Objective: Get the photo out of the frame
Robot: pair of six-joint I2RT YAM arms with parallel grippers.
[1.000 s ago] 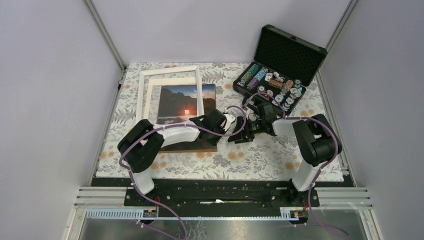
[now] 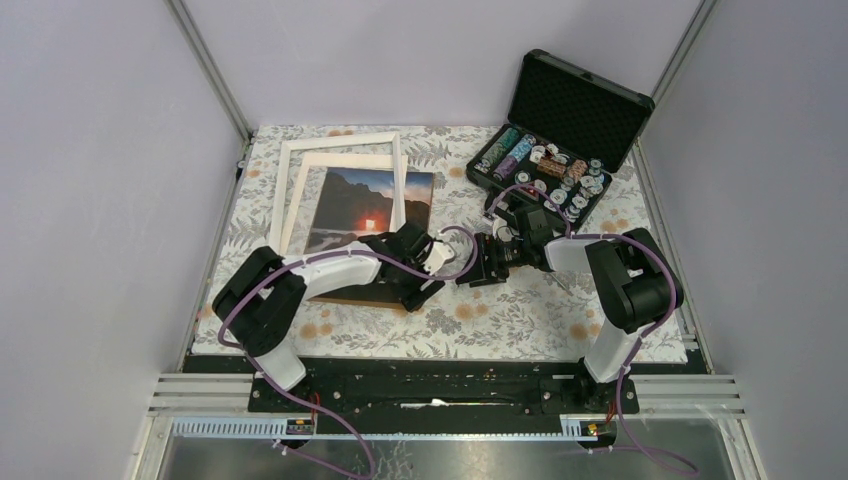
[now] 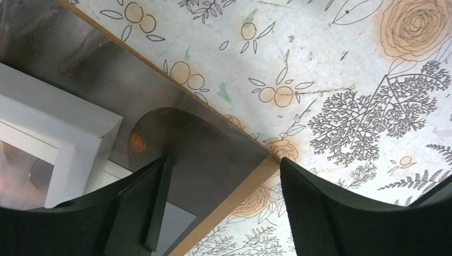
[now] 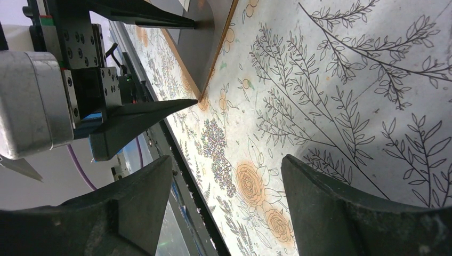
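The photo [image 2: 350, 212], a dark landscape with a bright sunset, lies partly under the white frame [image 2: 281, 180] and a cream inner border [image 2: 297, 195]. The left arm covers some of its front part. Low over the photo's front right corner, my left gripper [image 2: 418, 303] is open; in the left wrist view that corner, with its brown edge [image 3: 234, 198], reaches the right fingertip [image 3: 288, 166]. No grip on it shows. To the right of the photo, my right gripper has its fingers apart, only patterned cloth showing between them.
An open black case [image 2: 478, 180] of poker chips stands at the back right, behind the right arm. Patterned tablecloth [image 2: 520, 325] is bare at the front right. The two grippers are close together near the table's middle.
My left gripper has moved left and toward the front edge. The photo has turned slightly, its front end shifting left. My right arm looks nearly still.
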